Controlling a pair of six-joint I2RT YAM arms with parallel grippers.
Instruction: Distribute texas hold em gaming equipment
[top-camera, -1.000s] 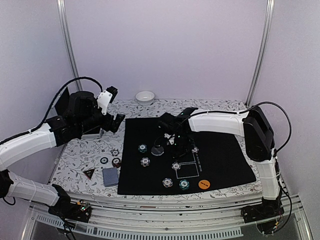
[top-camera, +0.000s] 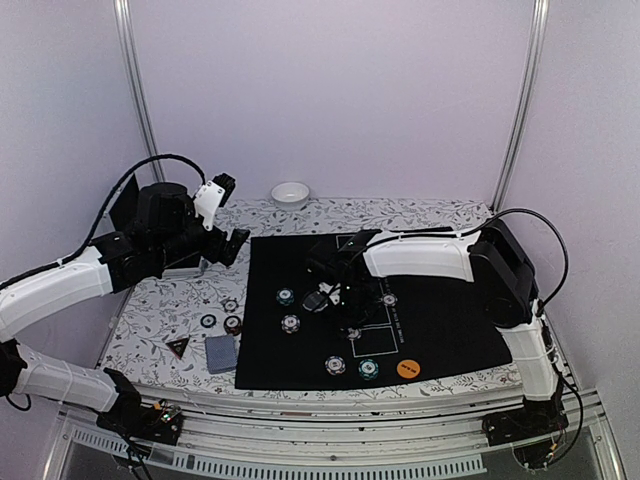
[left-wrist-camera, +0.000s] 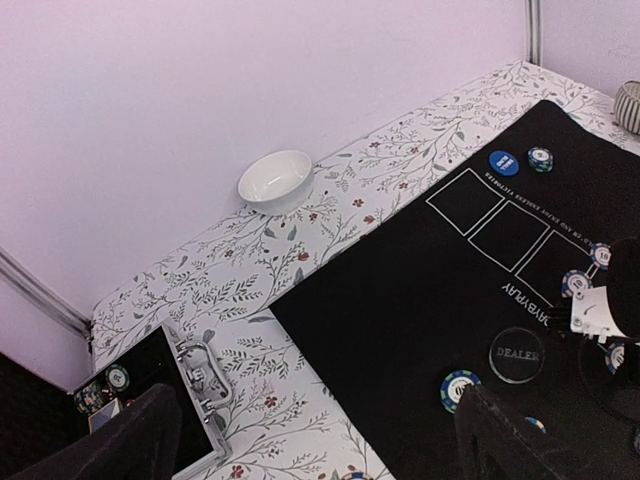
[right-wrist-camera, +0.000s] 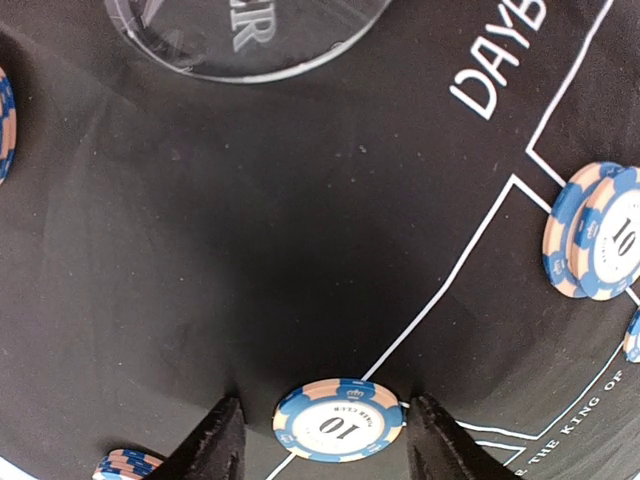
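In the right wrist view, a blue-and-cream chip marked 10 (right-wrist-camera: 338, 420) lies flat on the black mat between the fingers of my right gripper. A gap shows left of the chip; the right finger is close to its edge. From above, this gripper hides part of the mat's middle. The clear dealer disc (left-wrist-camera: 517, 355) rests on the mat near the right arm. My left gripper (top-camera: 235, 216) hangs open and empty at the left, above the patterned table. Other chips on the mat include a leaning pair (right-wrist-camera: 600, 230) and a chip stack (top-camera: 285, 297).
An orange disc (top-camera: 408, 369) sits by the mat's front edge. Left of the mat are a card deck (top-camera: 221, 354) and several loose pieces. A white bowl (top-camera: 290, 195) stands at the back, an open case (left-wrist-camera: 150, 400) at the left. The mat's right part holds a blue disc and a chip stack near the back.
My right arm has shifted left and toward the front, with its gripper now around the chip near the white outline. The left arm stays still.
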